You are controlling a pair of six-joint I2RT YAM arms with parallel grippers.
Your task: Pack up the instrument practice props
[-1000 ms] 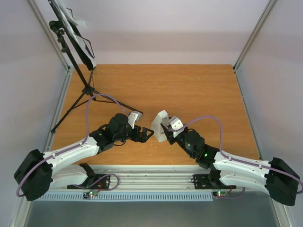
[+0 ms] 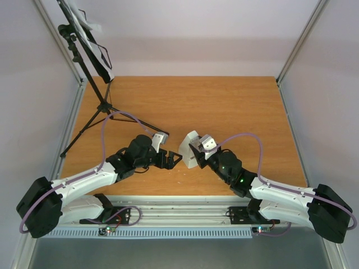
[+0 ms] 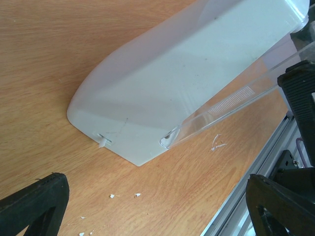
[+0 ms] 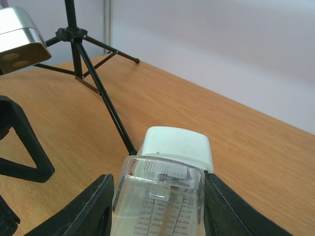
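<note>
A white plastic case [image 2: 187, 151] stands at the table's middle front; in the left wrist view its curved body [image 3: 157, 73] fills the upper middle, with a clear plastic cover [image 3: 216, 110] along its lower side. My right gripper [image 2: 199, 151] is shut on a clear plastic cover, held against the white case [image 4: 177, 142] with printed markings. My left gripper [image 2: 173, 159] is open just left of the case, its two fingers apart at the bottom of its wrist view, nothing between them.
A black music stand [image 2: 104, 106] stands at the back left, its long leg reaching toward the middle. The back and right of the wooden table [image 2: 235, 101] are otherwise clear. Small white scraps lie near the left gripper.
My right gripper has shifted very slightly with the piece in it. The left arm has not visibly moved.
</note>
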